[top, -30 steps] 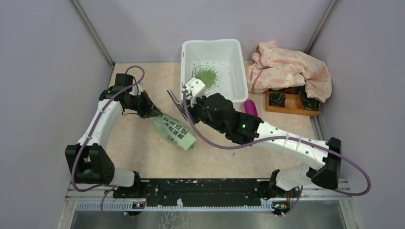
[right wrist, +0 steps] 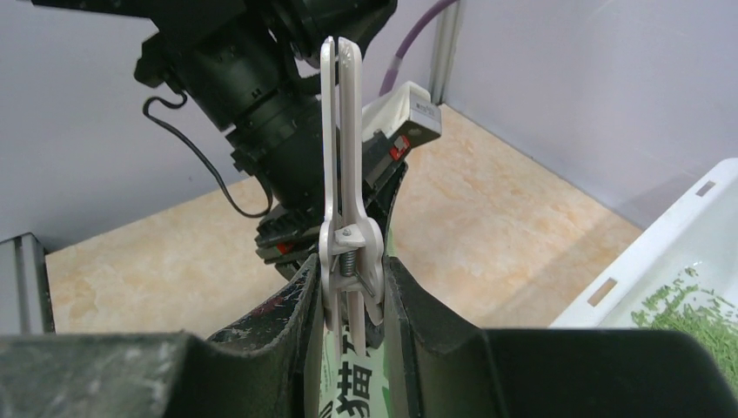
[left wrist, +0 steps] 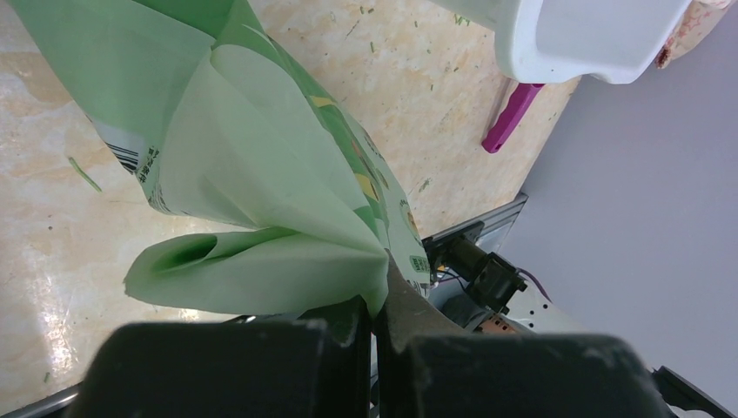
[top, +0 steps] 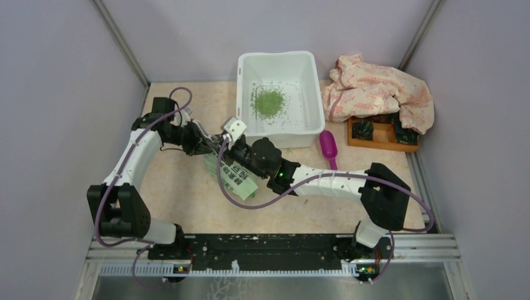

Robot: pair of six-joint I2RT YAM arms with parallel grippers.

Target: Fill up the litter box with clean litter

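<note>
A pale green litter bag (top: 239,179) lies on the table, partly under my arms. My left gripper is shut on its gathered, folded end; the bag (left wrist: 261,157) spreads away from the fingers in the left wrist view. My right gripper is shut on a white scissors-like tool (right wrist: 349,174) with a spring at its hinge. Its two long arms point up, and its lower end overlaps the bag in the right wrist view; whether they touch is unclear. The white litter box (top: 281,57) stands behind, holding a patch of green litter (top: 269,104).
A purple scoop (top: 329,145) rests right of the litter box. Farther right, a patterned pink cloth (top: 381,90) lies over an orange-brown tray (top: 381,139) with dark packets. Bare tabletop (top: 181,200) shows at the front left. My two wrists are close together.
The right arm has moved left with the white tool, bringing it over the bag's gathered end beside my left gripper. The left arm and bag have barely shifted.
</note>
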